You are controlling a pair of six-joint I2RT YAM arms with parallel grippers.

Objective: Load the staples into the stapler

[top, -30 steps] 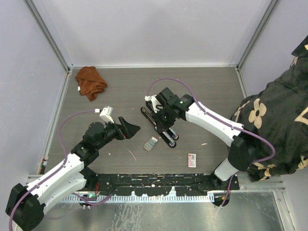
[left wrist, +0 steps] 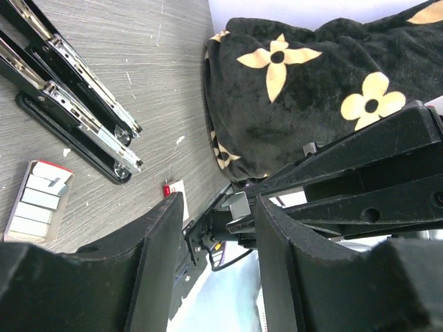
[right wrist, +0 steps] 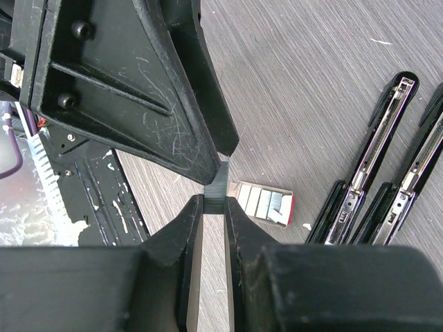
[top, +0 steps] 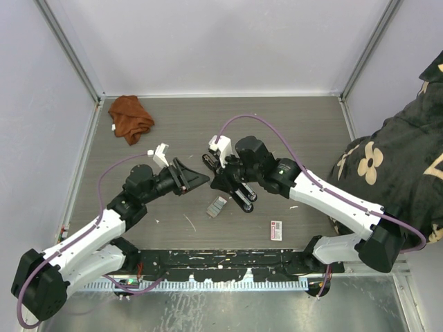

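In the right wrist view, a grey staple strip [right wrist: 218, 181] stands out of my right gripper, which is shut on it. Coming in from the upper left, the dark fingers [right wrist: 163, 90] of my left gripper reach the strip's far end. The left wrist view shows the end of the strip [left wrist: 239, 206] by the gap of my left gripper, whose fingers stand part open. Two opened black staplers lie side by side on the table, one nearer [right wrist: 360, 183] and one farther right [right wrist: 408, 187], their metal channels showing.
An open box of staple strips [right wrist: 261, 203] lies beside the staplers. A small red-and-white box [top: 276, 231] rests near the front right. At the back left is a brown cloth [top: 129, 119]; a flowered dark cushion [top: 394, 155] fills the right side. The back table is clear except for the brown cloth at the left.
My left gripper has moved right, up to my right gripper, and its fingers have narrowed. My right arm has shifted right and toward the front, its gripper still above the staplers. Staplers and boxes stay put.
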